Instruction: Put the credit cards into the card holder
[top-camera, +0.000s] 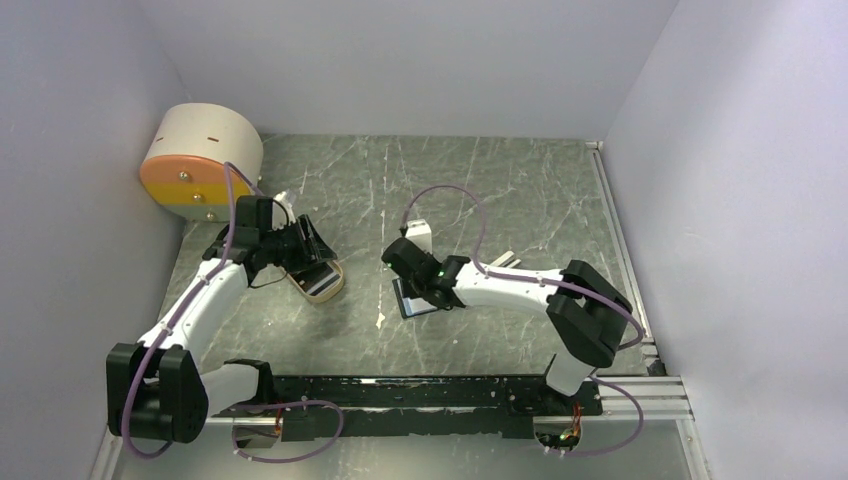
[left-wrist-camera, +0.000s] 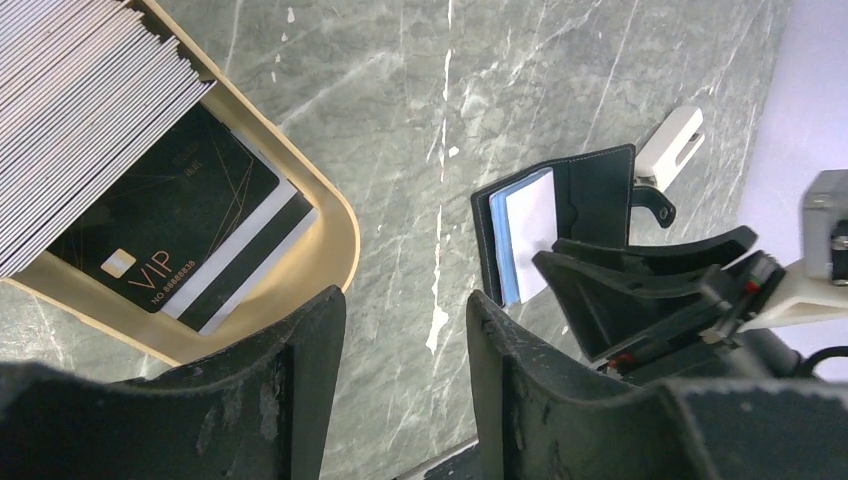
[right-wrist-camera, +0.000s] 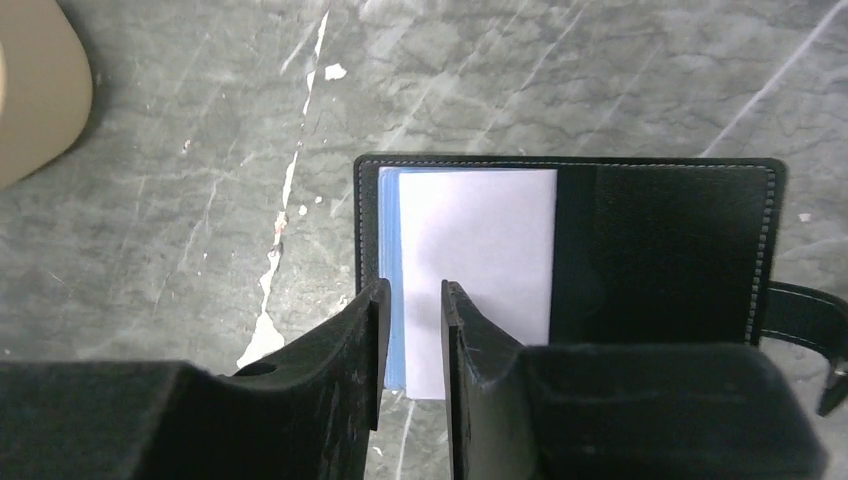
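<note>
A tan oval tray (left-wrist-camera: 338, 225) holds a black VIP card (left-wrist-camera: 170, 215) and several edge-on white cards (left-wrist-camera: 80, 120); my left gripper is open above it, empty. The black card holder (right-wrist-camera: 670, 240) lies unfolded on the table at centre, with white and light-blue cards (right-wrist-camera: 475, 260) in its left side. My right gripper is over that left side, part open, its fingertips apart with nothing seen held between them.
A rounded cabinet (top-camera: 200, 150) with coloured drawers stands at the back left. The back and right of the marble table (top-camera: 510, 190) are mostly clear. Walls border it.
</note>
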